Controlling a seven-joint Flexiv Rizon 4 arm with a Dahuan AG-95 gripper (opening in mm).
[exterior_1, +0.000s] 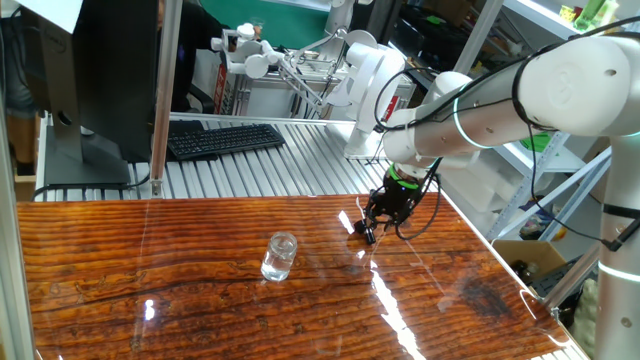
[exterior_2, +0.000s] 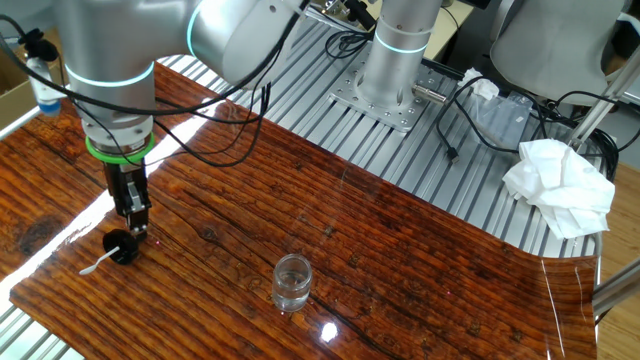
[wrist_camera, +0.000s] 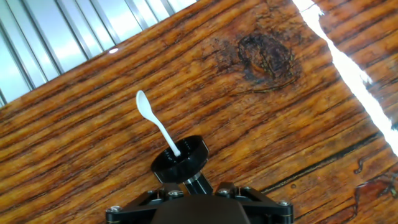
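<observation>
A small black round cup (wrist_camera: 180, 160) with a short stem lies tipped on its side on the wooden table, toward one end. A white spoon (wrist_camera: 157, 126) sticks out of its mouth. My gripper is right behind the cup, its fingers (wrist_camera: 169, 191) open on both sides of the stem. It does not appear closed on the stem. In exterior view 2 the gripper (exterior_2: 139, 230) points down beside the cup (exterior_2: 120, 246). A clear glass jar (exterior_2: 292, 283) with clear liquid stands upright, well apart from the gripper.
The glossy table (exterior_1: 150, 260) is clear around the jar. A ridged metal surface (exterior_1: 310, 160) borders it, bearing a keyboard (exterior_1: 225, 141) and a monitor (exterior_1: 100, 90). Crumpled white tissue (exterior_2: 560, 188) lies near the table's far corner. Cables hang around the arm.
</observation>
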